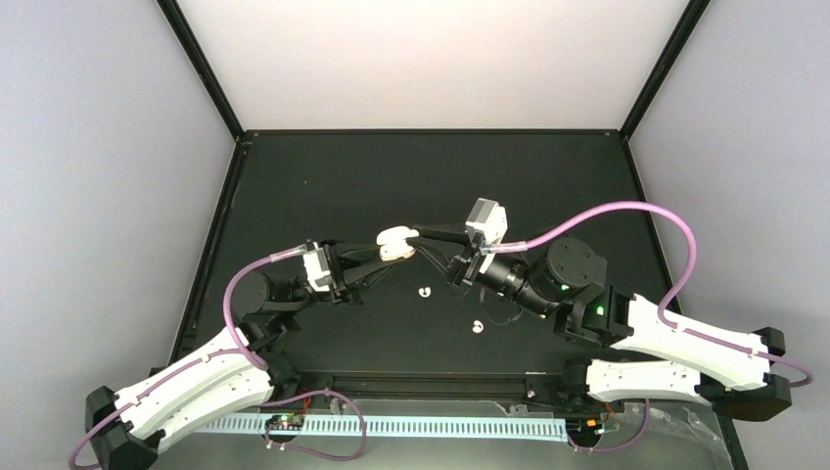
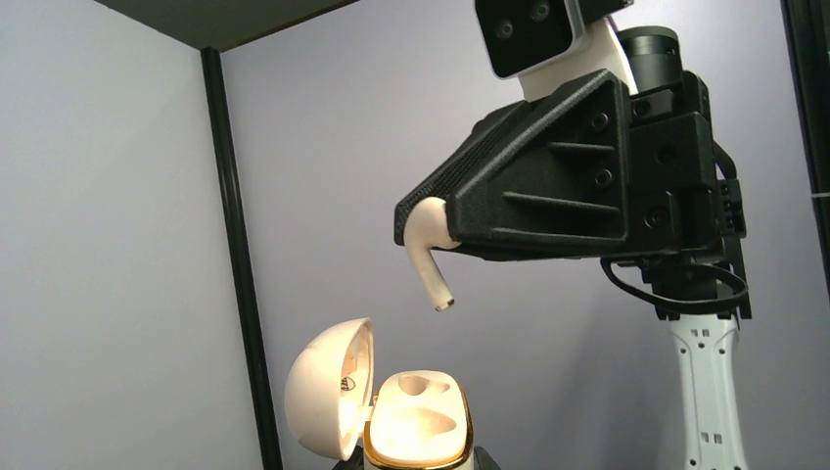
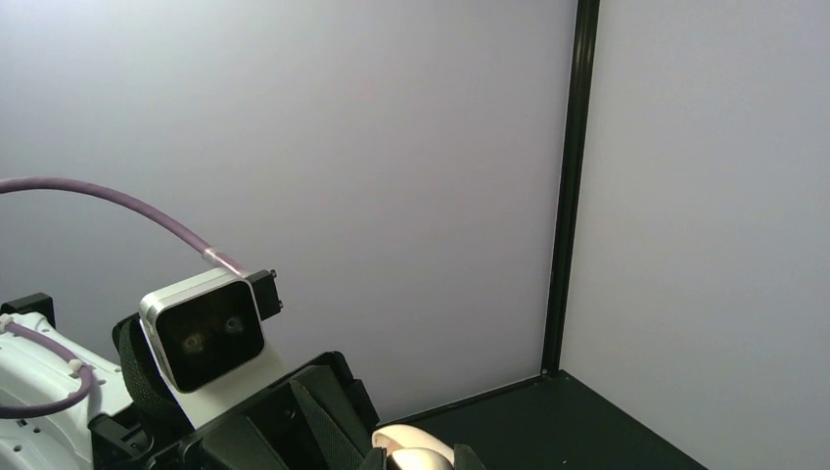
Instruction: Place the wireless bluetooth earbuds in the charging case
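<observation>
The white charging case [image 1: 396, 250] is clasped by my left gripper [image 1: 390, 257]; in the left wrist view its lid [image 2: 318, 392] stands open beside the base [image 2: 416, 416], whose earbud cavities show empty. My right gripper [image 1: 415, 238] is shut on a white earbud [image 2: 429, 235], its stem pointing down above the case. In the right wrist view only part of the case [image 3: 419, 455] shows at the bottom edge.
Two small white pieces, likely earbuds [image 1: 424, 292] [image 1: 478, 327], lie on the black table [image 1: 323, 186] below the grippers. The back of the table is clear.
</observation>
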